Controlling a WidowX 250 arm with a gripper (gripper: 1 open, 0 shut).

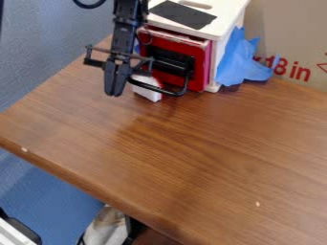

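My black gripper (115, 81) hangs low over the back left of the wooden table, in front of a small appliance with a red front (192, 50) and white top. Its tip points down, just left of a white block (145, 86) at the appliance's base; whether it is open or shut I cannot tell. A black handle-like bar runs across the appliance's lower front, partly behind my arm.
A blue crumpled cloth or paper (240, 61) sits at the appliance's right. A cardboard panel (294, 38) stands behind. The front and right of the table (192, 172) are clear.
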